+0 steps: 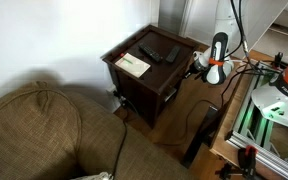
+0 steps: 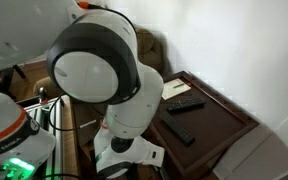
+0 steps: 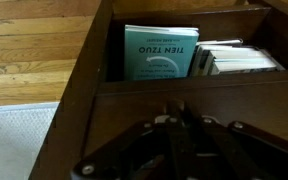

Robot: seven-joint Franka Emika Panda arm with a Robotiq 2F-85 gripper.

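My gripper (image 1: 193, 72) is low beside the right side of a dark wooden cabinet (image 1: 121, 58). In the wrist view the gripper is dark against a dark wood panel (image 3: 224, 104), and the state of its fingers cannot be made out. No object shows held in it. Past that panel is an open compartment with a teal book (image 3: 159, 55) and several pale books (image 3: 234, 60) inside. From the second exterior view, the white wrist (image 2: 129, 150) covers the fingertips.
Two dark remotes (image 2: 179, 128) and a white card (image 2: 172, 88) lie on the cabinet top. A brown couch (image 1: 34, 125) fills the left foreground. Wooden floor (image 3: 24, 60) and a light rug (image 3: 9, 140) show left of the compartment. A black cable (image 1: 124, 130) runs along the floor.
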